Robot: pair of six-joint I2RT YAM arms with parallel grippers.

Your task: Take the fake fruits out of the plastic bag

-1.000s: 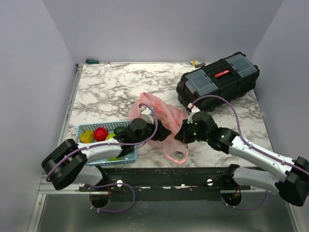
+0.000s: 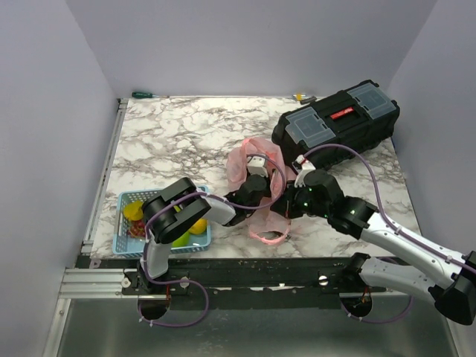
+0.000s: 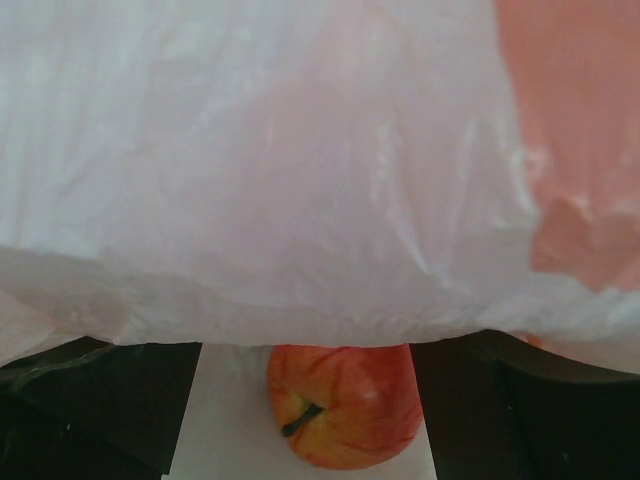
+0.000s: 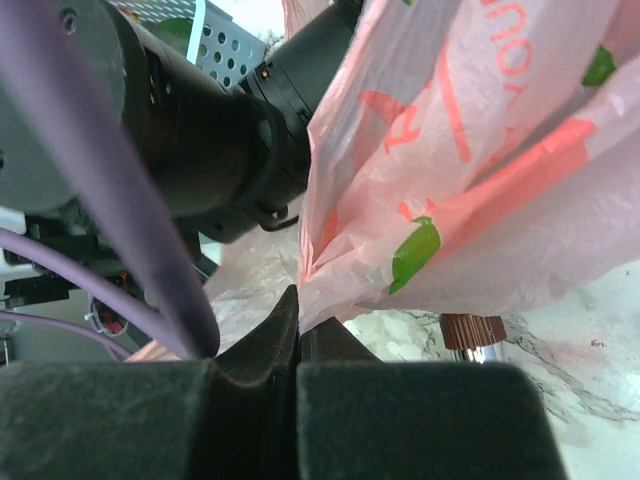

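A pink plastic bag [image 2: 245,149] stands near the middle of the table, with my left gripper [image 2: 260,186] reaching into it. In the left wrist view, the open fingers of my left gripper sit under the bag's film, and a red-orange fake apple [image 3: 350,410] shows between them, apparently not gripped. My right gripper is shut at the right side of the bag [image 4: 470,170], with thin plastic at its fingertips.
A blue basket [image 2: 126,245] with fake fruits stands at the left, under my left arm. A black toolbox [image 2: 335,123] lies at the back right. The back left of the marble table is clear.
My left gripper has moved rightward and deeper into the bag, raising the bag's upper part and shifting it right. The right gripper has stayed nearly still.
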